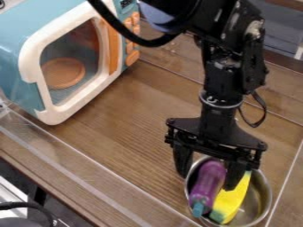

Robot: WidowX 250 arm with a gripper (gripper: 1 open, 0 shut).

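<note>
A metal bowl (253,207) at the lower right holds a purple object with a teal end (206,184) and a yellow object (229,201). The black gripper (211,158) points down just over the bowl, its fingers spread at either side above these items; whether anything is between them is hard to see.
A toy microwave (62,60) in blue and white, with its window showing an orange disc (63,70), stands at the upper left. The wooden surface (119,137) between it and the bowl is clear. A black cable lies at the bottom left corner.
</note>
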